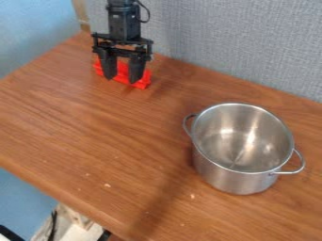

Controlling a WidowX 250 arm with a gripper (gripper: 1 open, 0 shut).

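Observation:
My black gripper (122,66) is at the back left of the wooden table (113,160), open, its fingers apart over a red object (139,79) lying on the tabletop. The gripper hides part of that object, and I cannot tell whether it touches it. A steel pot (242,149) with two side handles stands upright on the right.
A grey textured wall (233,47) runs along the back. The table's left edge borders a light blue surface. The middle and front left of the tabletop are clear.

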